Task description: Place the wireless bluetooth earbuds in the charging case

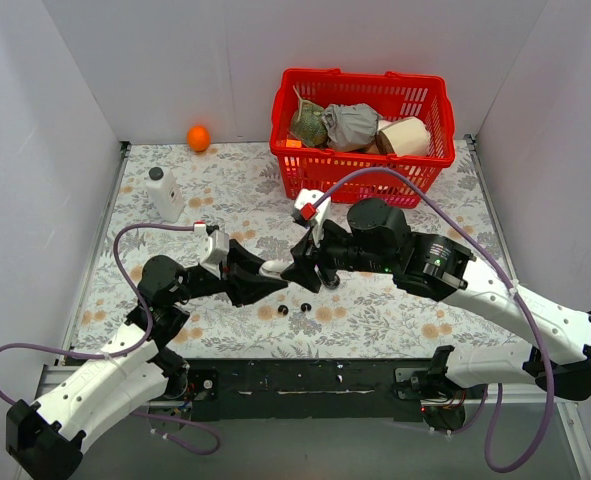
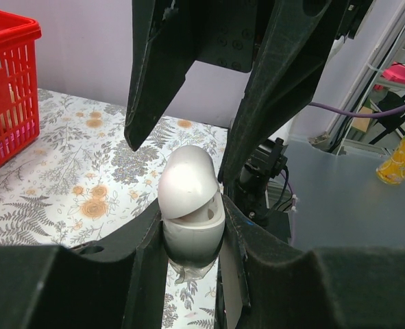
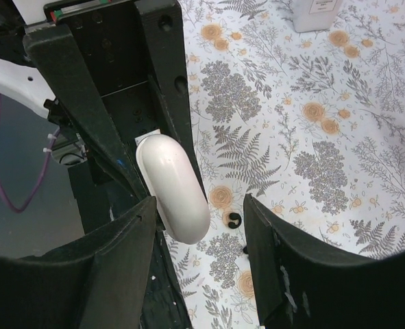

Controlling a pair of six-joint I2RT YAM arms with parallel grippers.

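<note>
My left gripper (image 1: 262, 277) is shut on the white charging case (image 2: 190, 205), whose lid stands slightly raised in the left wrist view; in the right wrist view it shows as a white capsule (image 3: 175, 185). My right gripper (image 1: 305, 262) is open, its dark fingers close round the case's end from the right, with no clear hold on it. Two small black earbuds (image 1: 283, 309) (image 1: 306, 307) lie on the patterned table below the grippers.
A red basket (image 1: 360, 90) with soft items stands at the back right. An orange (image 1: 198, 138) and a white bottle (image 1: 165, 194) are at the back left. The front middle of the table is fairly clear around the earbuds.
</note>
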